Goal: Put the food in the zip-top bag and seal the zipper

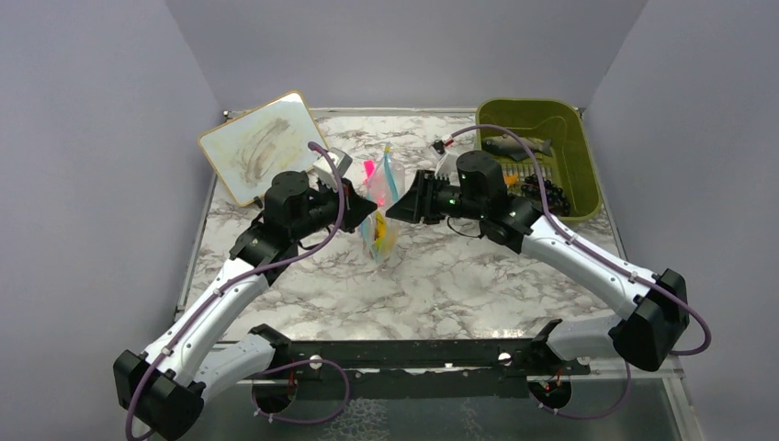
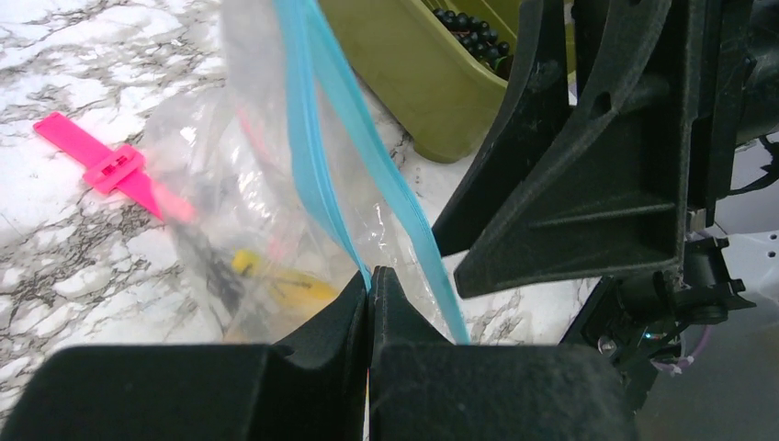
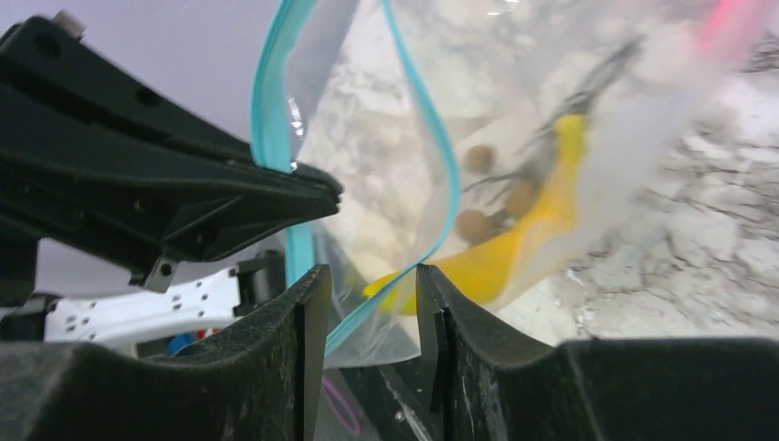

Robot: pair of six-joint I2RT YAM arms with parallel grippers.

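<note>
The clear zip bag (image 1: 393,175) is held up between my arms, its blue zipper strips (image 2: 317,156) apart at the mouth. Inside it lie a yellow banana-like food (image 3: 487,262) and brown round pieces (image 3: 476,225). My left gripper is shut on one edge of the bag, where a blue strip runs into its fingertips. From the other side comes my right gripper, partly open, with a blue zipper strip passing across the gap between its fingers. Its fingertips sit close to the left gripper at the bag's mouth (image 3: 404,266).
A pink clip strip (image 2: 115,170) lies on the marble table behind the bag. An olive bin (image 1: 588,175) with a fish (image 1: 514,146) and dark grapes (image 1: 548,193) stands back right. The whiteboard (image 1: 262,147) is back left. The front table area is clear.
</note>
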